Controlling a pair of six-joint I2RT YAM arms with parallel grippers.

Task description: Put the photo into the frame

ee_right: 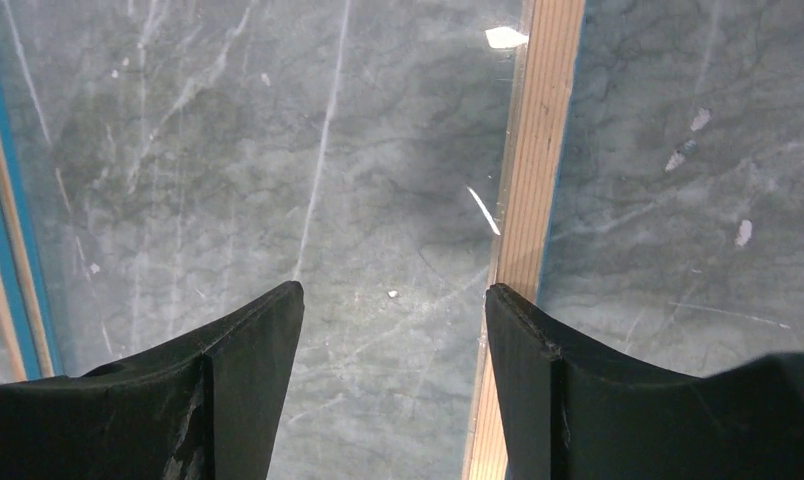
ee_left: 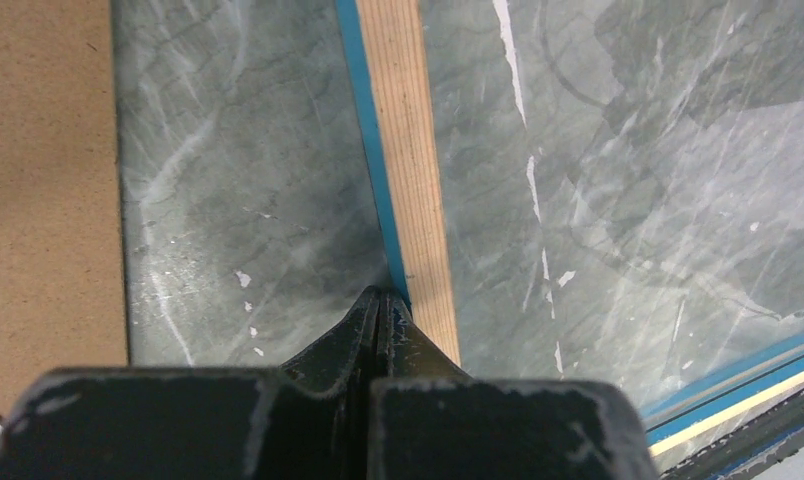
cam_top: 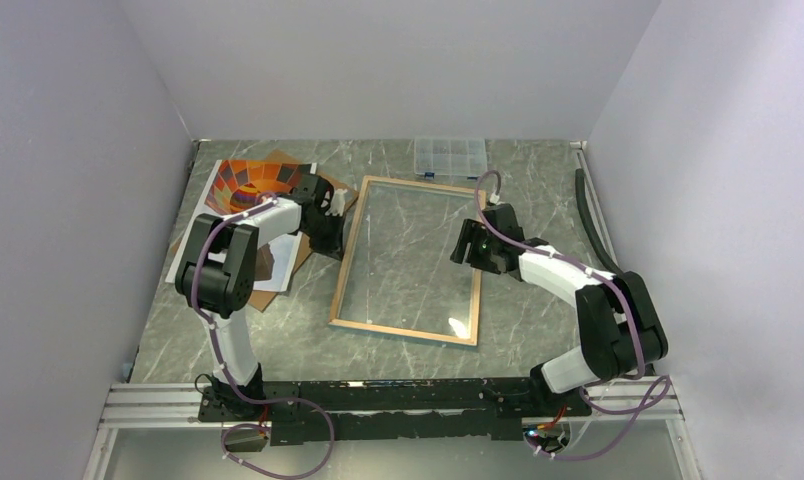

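Observation:
The frame (cam_top: 403, 332), a light wood rectangle with a clear pane, lies slightly turned in the middle of the table. Left of it is the photo (cam_top: 240, 178), a hot-air balloon print partly covered by my left arm. My left gripper has its fingertips together against the outer blue side of the frame's left rail (ee_left: 406, 130); nothing shows clearly between them. Over the pane's right part, my right gripper stands open, its right finger (ee_right: 523, 330) overlapping the frame's right rail (ee_right: 544, 130) in view. Whether that finger touches the rail I cannot tell.
A brown backing board (ee_left: 43, 200) lies partly under the photo, close to the frame's left side. A clear compartment box (cam_top: 450, 157) is at the back edge. Bare table shows right of the frame and at front left.

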